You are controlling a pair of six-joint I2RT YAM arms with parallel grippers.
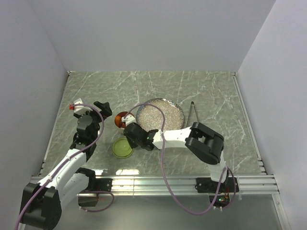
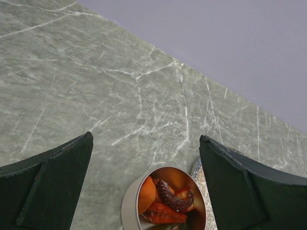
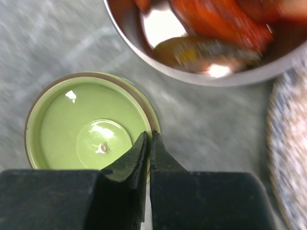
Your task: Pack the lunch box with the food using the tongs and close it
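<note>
My right gripper is shut on the right rim of a green round lid (image 3: pixel 62 127), which is shallow, with a small disc in its middle. In the top view, the lid (image 1: pixel 123 148) shows just left of the right arm; whether it is clear of the table I cannot tell. Above it stands the round metal lunch box (image 2: pixel 128 211), uncovered, with orange and red food and a dark tentacle piece inside. To the box's upper left, my left gripper is wide open with nothing between its fingers.
A speckled round tray (image 1: pixel 165 108) lies right of the box, partly covered by the right arm. Thin utensils, perhaps chopsticks (image 1: pixel 190 114), lie just right of the tray. The marble table is bare at the back and far right.
</note>
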